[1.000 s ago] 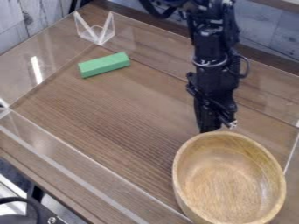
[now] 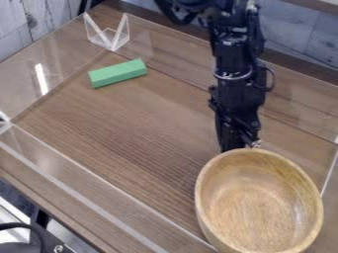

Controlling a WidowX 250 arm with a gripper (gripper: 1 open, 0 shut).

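The black gripper (image 2: 238,143) of the arm points down at the far rim of a large tan wooden bowl (image 2: 258,203), which fills the lower right of the view. Its fingertips are low, at or just behind that rim and partly hidden by it. Whether the fingers are open or shut, and whether they touch the bowl, I cannot tell.
A green block (image 2: 118,72) lies on the wooden table (image 2: 119,148) at the upper left, with a clear V-shaped plastic piece (image 2: 109,30) behind it. The left and middle of the table are clear. A black cable shows at the lower left corner.
The gripper has shifted slightly left and down over the last second. The bowl and green block look unmoved.
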